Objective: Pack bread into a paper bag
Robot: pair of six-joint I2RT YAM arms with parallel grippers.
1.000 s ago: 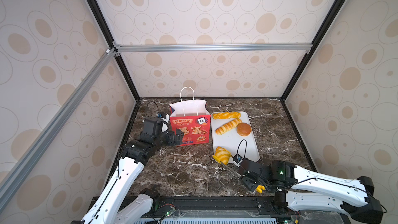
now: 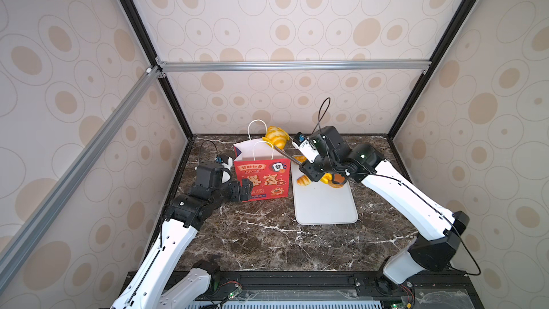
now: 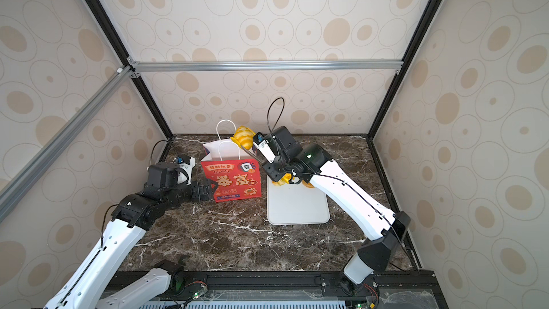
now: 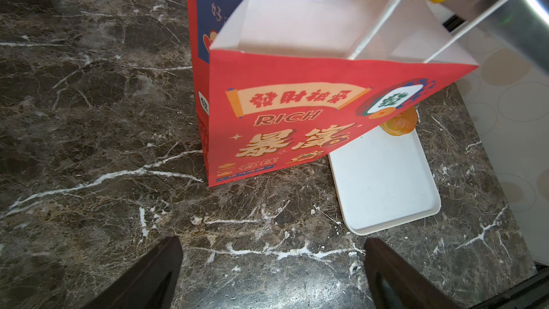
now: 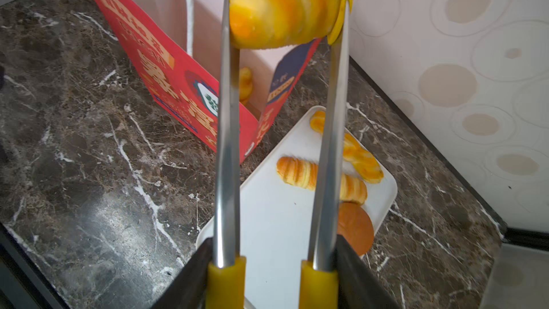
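Note:
A red paper bag [image 2: 262, 178] with white handles stands open, a small piece of bread visible inside it in the right wrist view. My right gripper holds a large yellow croissant [image 5: 274, 8] between its yellow fingertips, raised over the bag's opening beside the handles. My left gripper stands open and empty low in front of the bag's left side. On the white tray [image 5: 268, 223] lie a twisted loaf [image 5: 360, 157], a ridged roll [image 5: 294, 171] and a round bun [image 5: 354, 229].
The tray sits right of the bag. The marble counter [image 2: 246, 234] is clear in front of both, with patterned walls behind and at the sides.
My right gripper has lifted the croissant from the tray's front and carried it back, up and left to over the bag. The left arm has not moved.

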